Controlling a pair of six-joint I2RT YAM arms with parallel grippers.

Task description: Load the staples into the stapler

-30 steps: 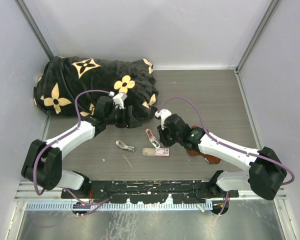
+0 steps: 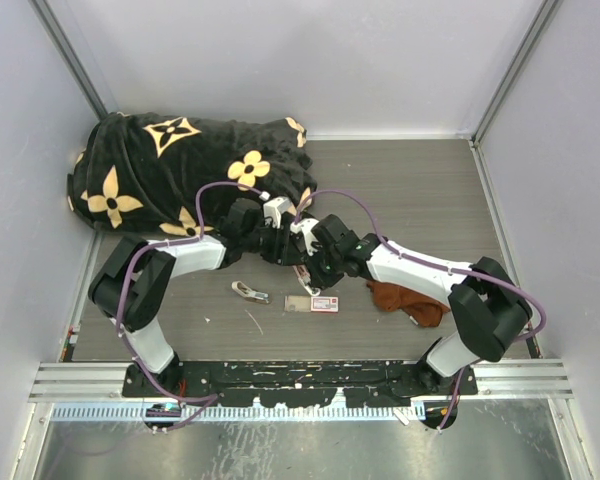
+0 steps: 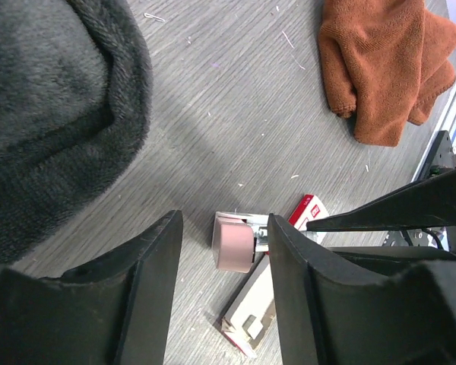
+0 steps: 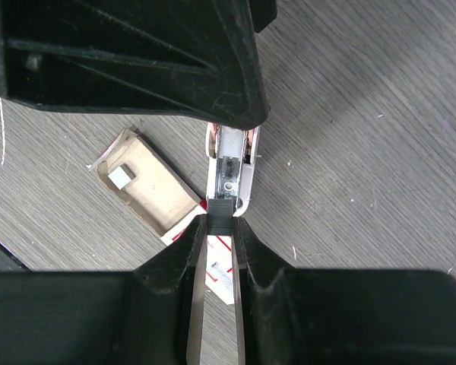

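A pink-and-white stapler (image 2: 301, 274) lies in mid-table, partly covered by both arms. My left gripper is part open around its pink end (image 3: 235, 247); a gap shows on the left finger's side, while the other finger stands close by. In the right wrist view the stapler's metal channel (image 4: 229, 176) lies exposed. My right gripper is shut on a small dark grey staple strip (image 4: 220, 209), held over the near end of the channel. Whether the strip touches the channel I cannot tell. A black finger of the left gripper hides the stapler's far end.
The red-and-white staple box (image 2: 324, 304) and its open cardboard tray (image 2: 297, 304) lie just in front of the stapler. Another pale, stapler-like piece (image 2: 250, 292) is to the left. A brown cloth (image 2: 410, 303) lies right, a dark flowered blanket (image 2: 180, 170) behind.
My left gripper has moved right, from beside the blanket to the stapler. The right gripper has shifted left and over the stapler. The box and the piece at left have stayed put.
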